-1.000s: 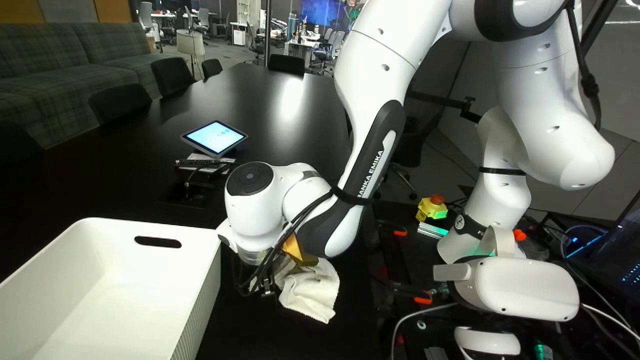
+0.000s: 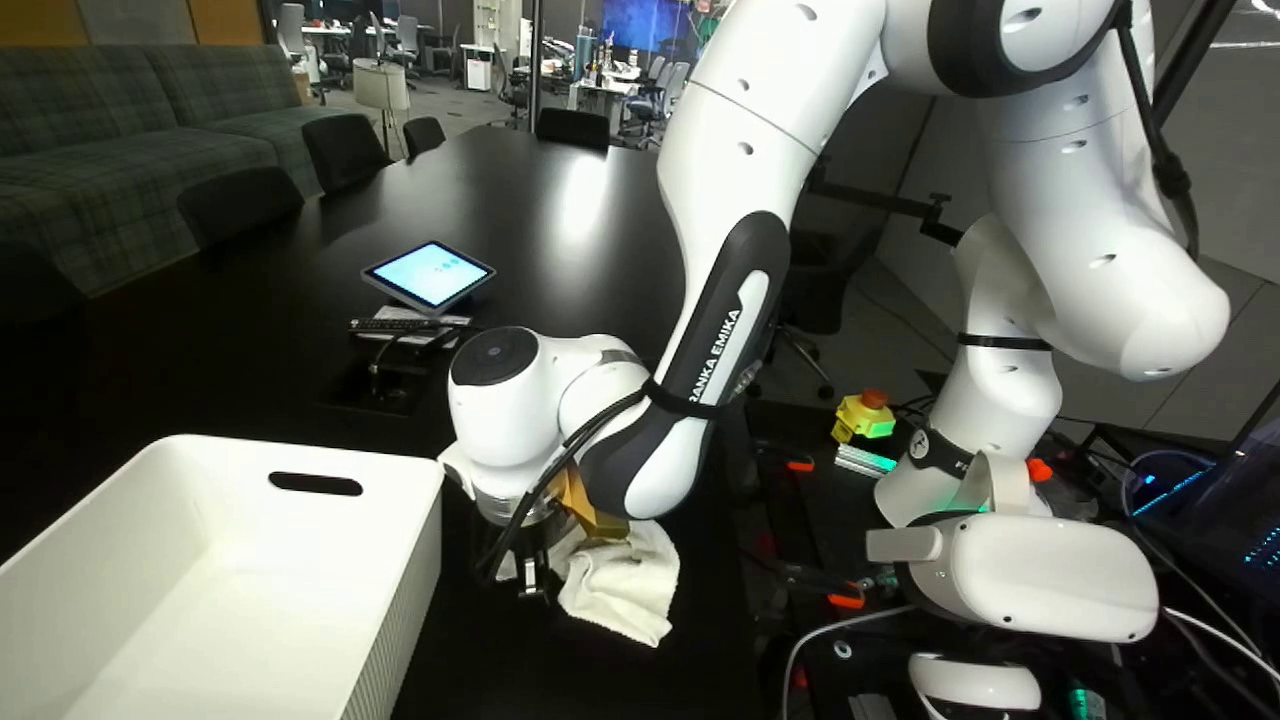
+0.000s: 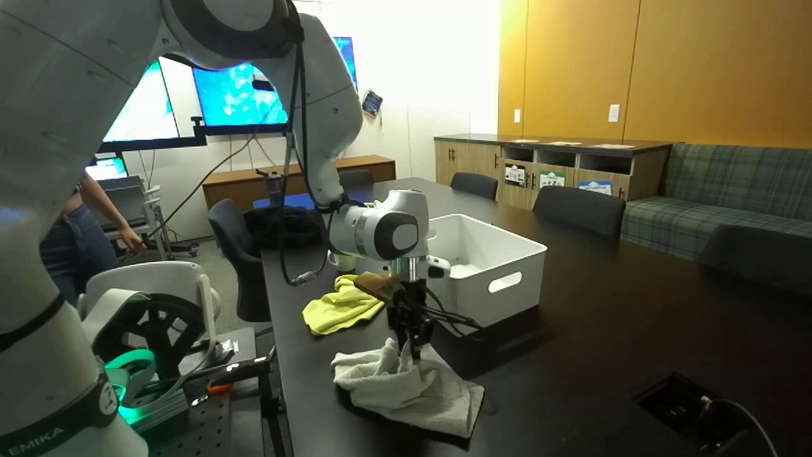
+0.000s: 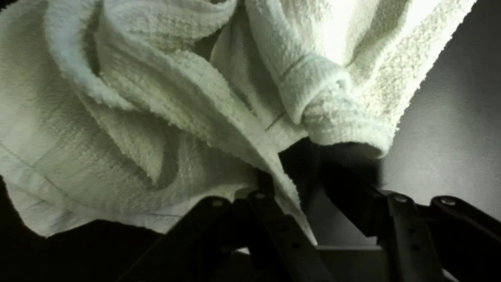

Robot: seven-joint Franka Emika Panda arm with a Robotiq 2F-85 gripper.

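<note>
A crumpled white towel (image 3: 411, 392) lies on the dark table, its folds raised around my fingertips. My gripper (image 3: 409, 346) points down into it from above. Seen from the wrist, the gripper has its fingers part open, with a visible gap between them. A thin fold of the towel (image 4: 211, 98) runs down by the left finger into that gap; the right finger (image 4: 357, 202) stands apart from this fold, its tip near a rolled edge. In exterior view 1 the arm covers part of the towel (image 2: 630, 582).
A white bin (image 3: 502, 285) with handle slots stands close to the gripper; it looks empty in exterior view 1. A yellow-green cloth (image 3: 342, 306) lies beside it. A tablet (image 2: 432, 276) and a remote (image 2: 393, 325) sit farther along the table.
The arm's forearm and elbow have shifted slightly left in exterior view 1, and the hand has tilted a little. The towel and bin look unmoved.
</note>
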